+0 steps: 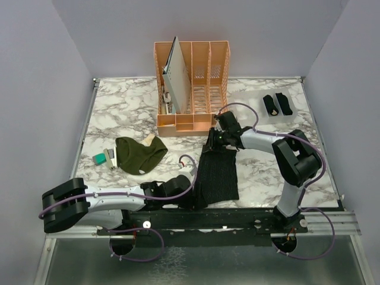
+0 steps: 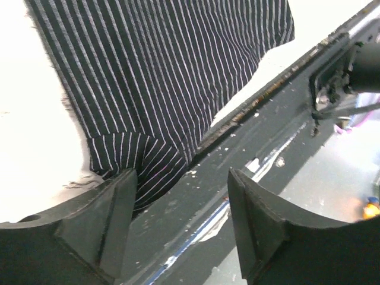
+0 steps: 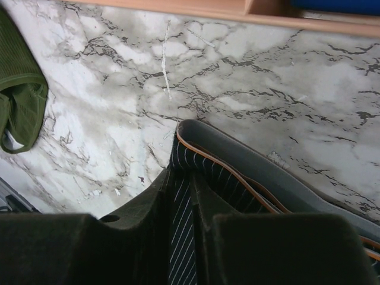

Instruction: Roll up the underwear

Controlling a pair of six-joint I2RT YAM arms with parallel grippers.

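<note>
The dark pinstriped underwear (image 1: 217,178) lies spread on the marble table, its grey waistband (image 3: 252,155) toward the back. Over its near left corner is my left gripper. Its fingers stand apart, and a folded-over cloth corner (image 2: 145,163) lies by the left finger, partly hidden behind it. At the far left corner, by the end of the waistband, my right gripper points down. Only a narrow gap parts its fingers, and striped cloth shows there; whether they pinch it cannot be told.
An orange divided rack (image 1: 184,127) with a white board stands just behind the underwear. To the left lie green cloth (image 1: 140,155) and a teal item (image 1: 99,159). A clear tray (image 1: 261,102) with black rolls sits back right. The table's front edge runs close below the underwear.
</note>
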